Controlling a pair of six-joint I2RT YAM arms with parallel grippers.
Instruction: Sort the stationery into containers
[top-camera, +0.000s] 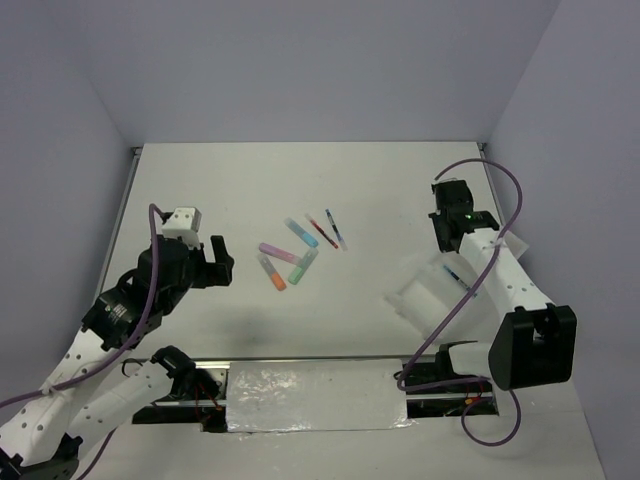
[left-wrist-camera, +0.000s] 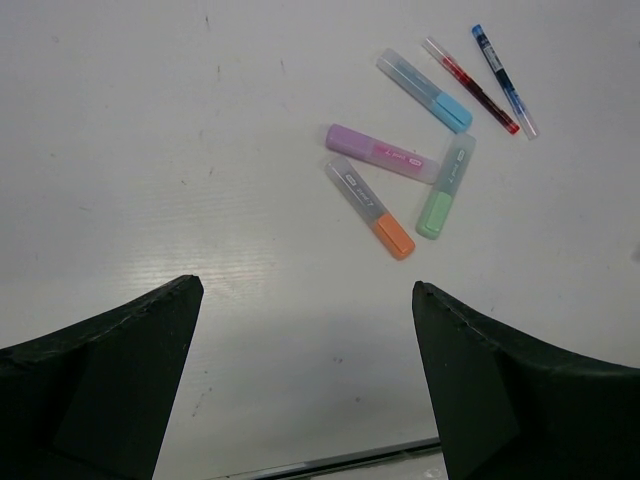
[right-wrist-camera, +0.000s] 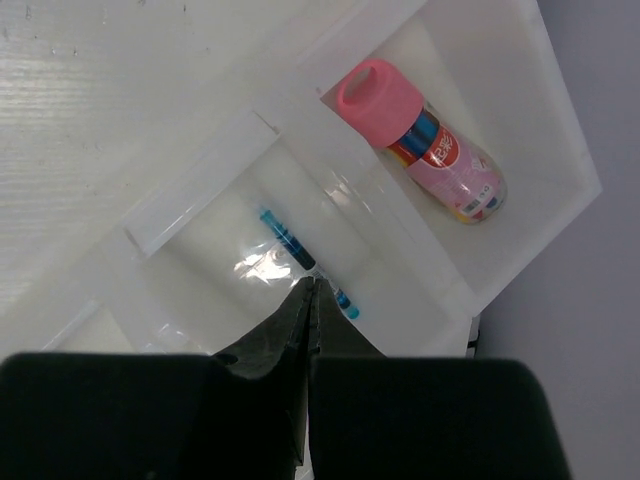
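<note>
Loose on the table are a blue marker (left-wrist-camera: 425, 90), a purple marker (left-wrist-camera: 380, 154), an orange marker (left-wrist-camera: 370, 208), a green marker (left-wrist-camera: 446, 187), a red pen (left-wrist-camera: 470, 86) and a blue pen (left-wrist-camera: 505, 81). My left gripper (top-camera: 219, 262) hangs left of them, open and empty. Over at the right, my right gripper is shut above the translucent containers (right-wrist-camera: 190, 185), with nothing visible between its fingers. Beneath it, a blue-teal pen (right-wrist-camera: 290, 243) lies in the middle compartment. A pink-capped bottle (right-wrist-camera: 420, 140) lies in the adjacent compartment.
Grey walls (top-camera: 310, 70) close off the back and both sides. Bare table (top-camera: 390, 185) stretches between the markers and the containers. In the top view, my right arm covers part of the containers.
</note>
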